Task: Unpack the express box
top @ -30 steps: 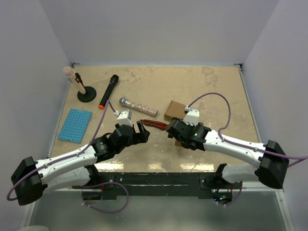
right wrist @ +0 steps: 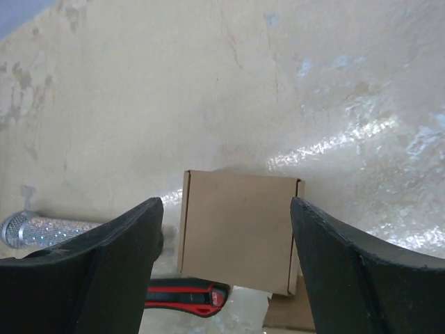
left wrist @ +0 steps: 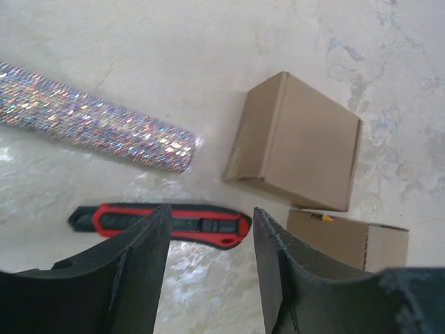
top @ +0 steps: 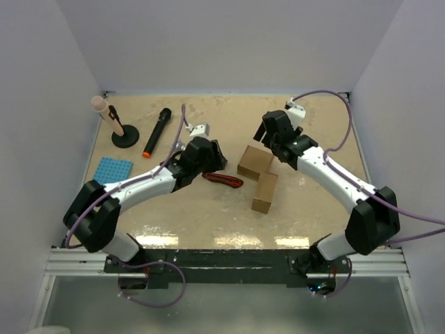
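Note:
My left gripper (top: 214, 156) hangs over the red-and-black box cutter (top: 222, 179); in the left wrist view the cutter (left wrist: 174, 221) lies just beyond its parted fingers, with nothing between them. My right gripper (top: 268, 129) stands open above and behind the larger cardboard box (top: 254, 160), which fills the space beyond its fingertips in the right wrist view (right wrist: 236, 229). A smaller cardboard box (top: 264, 193) lies in front of the larger one, near the cutter; it shows also at the lower right of the left wrist view (left wrist: 327, 236).
A glittery microphone (left wrist: 97, 118), largely hidden under the left arm from above, lies behind the cutter. A black microphone (top: 160, 129), a stand (top: 125, 136) and a blue mat (top: 111, 171) are at the left. The back right and front middle of the table are clear.
Both arms have moved toward the back of the table: my left gripper over the cutter and glittery microphone, my right gripper up and beyond the boxes, uncovering them.

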